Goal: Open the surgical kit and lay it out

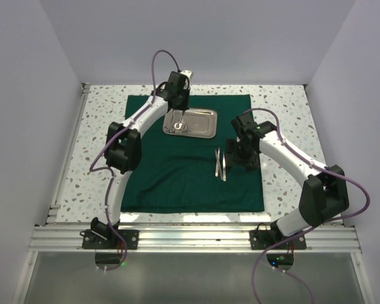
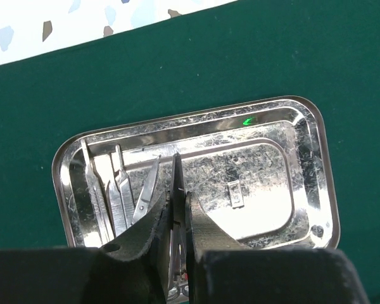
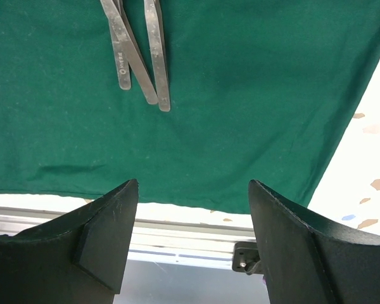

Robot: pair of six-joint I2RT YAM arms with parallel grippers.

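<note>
A steel tray lies at the back of the green cloth, with several slim instruments in its left part. My left gripper is over the tray, its fingers close together around a scissor-like instrument pointing toward the back. My right gripper stands open over the cloth's right part, nothing between its fingers. Three long flat instruments lie side by side, two crossing, on the cloth in front of the tray, left of the right gripper in the top view.
The front left of the cloth is bare. A speckled white table surface surrounds the cloth, with a metal rail along its front edge.
</note>
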